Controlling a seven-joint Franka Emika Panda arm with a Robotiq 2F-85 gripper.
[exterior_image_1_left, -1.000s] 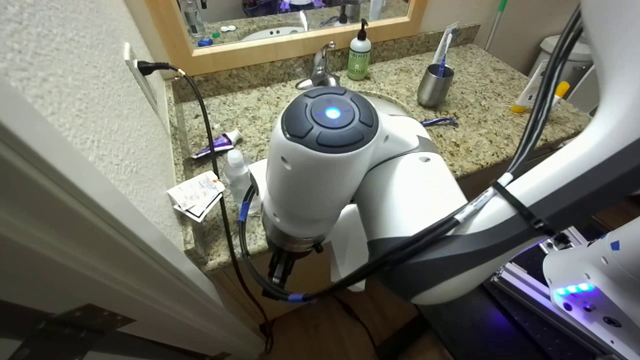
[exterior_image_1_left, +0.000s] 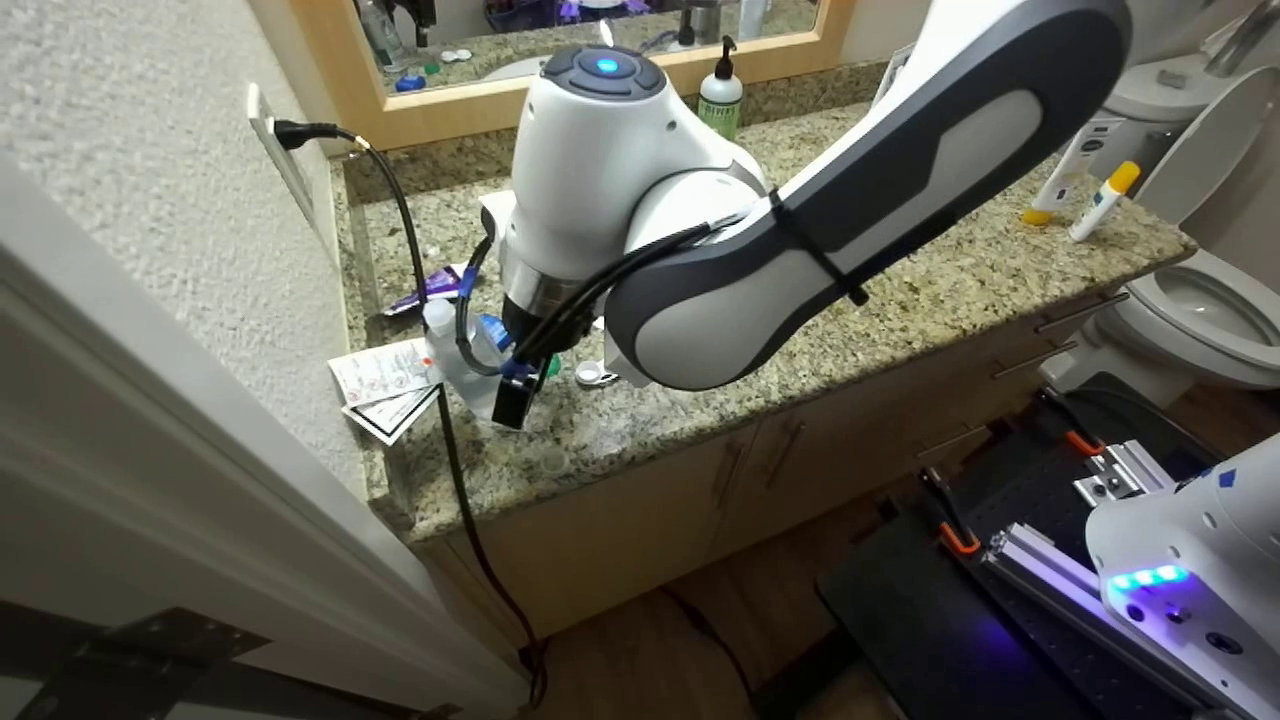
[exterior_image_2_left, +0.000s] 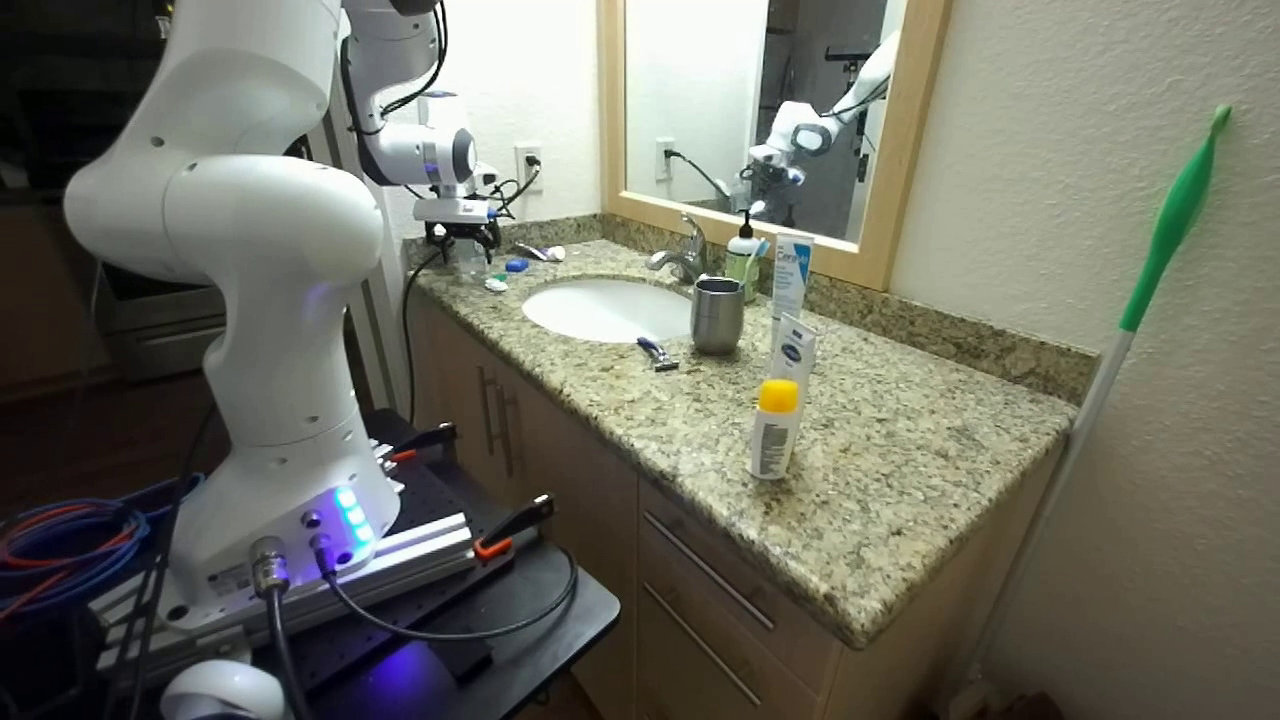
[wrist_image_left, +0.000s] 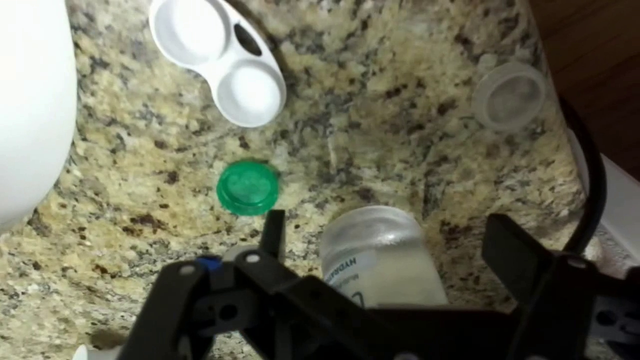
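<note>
A clear bottle (wrist_image_left: 381, 258) with printed lettering is between the fingers of my open gripper in the wrist view, with gaps to both fingertips. Part of it is hidden behind the gripper body. In the first exterior view the bottle (exterior_image_1_left: 440, 330) leans to the left beside my gripper. A round green cap (wrist_image_left: 247, 187) lies on the granite just beyond the left finger. Past it is a white contact lens case (wrist_image_left: 249, 93) with two open wells. Near the counter's edge lies a small round translucent piece (wrist_image_left: 510, 99).
A black cord (exterior_image_1_left: 450, 444) hangs over the counter's edge close to the bottle. Papers (exterior_image_1_left: 384, 378) and a purple tube (exterior_image_1_left: 434, 288) lie by the wall. The sink (exterior_image_2_left: 606, 308), a metal cup (exterior_image_2_left: 717, 316) and a razor (exterior_image_2_left: 657, 353) are farther along.
My gripper has moved from in front of the counter's edge to over the counter at the bottle. The bottle's top has shifted left and it now leans; the papers have slid slightly.
</note>
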